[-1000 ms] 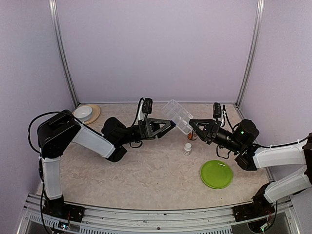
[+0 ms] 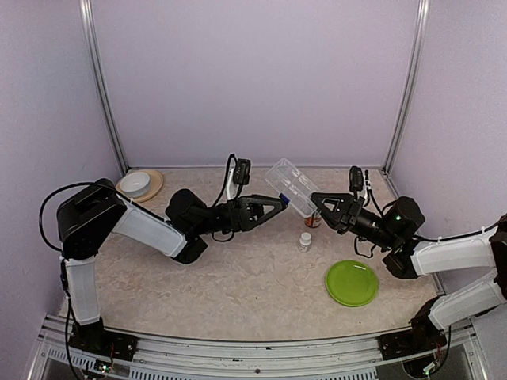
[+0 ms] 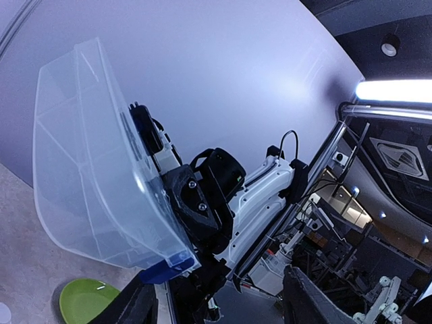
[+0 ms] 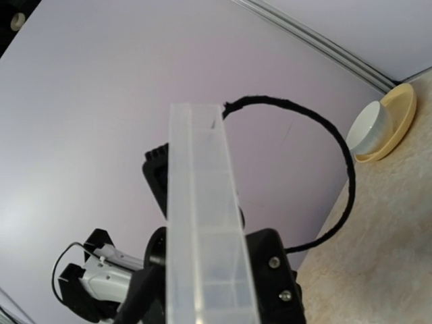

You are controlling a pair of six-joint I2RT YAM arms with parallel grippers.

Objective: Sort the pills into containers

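Note:
A clear compartmented plastic container (image 2: 293, 182) is held tilted in the air by my right gripper (image 2: 321, 203), which is shut on it; it fills the middle of the right wrist view (image 4: 202, 209). My left gripper (image 2: 279, 203) is at the container's lower left end, by a blue latch (image 3: 169, 268); its fingers are apart in the left wrist view, and I cannot tell that they touch it. A small white-capped bottle (image 2: 304, 242) stands below on the table, and a second bottle (image 2: 314, 222) behind is partly hidden.
A green plate (image 2: 350, 283) lies at the front right. A white bowl (image 2: 134, 184) sits on a beige plate (image 2: 155, 190) at the back left. The front middle and left of the table (image 2: 198, 293) are clear.
The container and my right gripper have shifted slightly to the right and down over the last second. My left gripper has moved very slightly.

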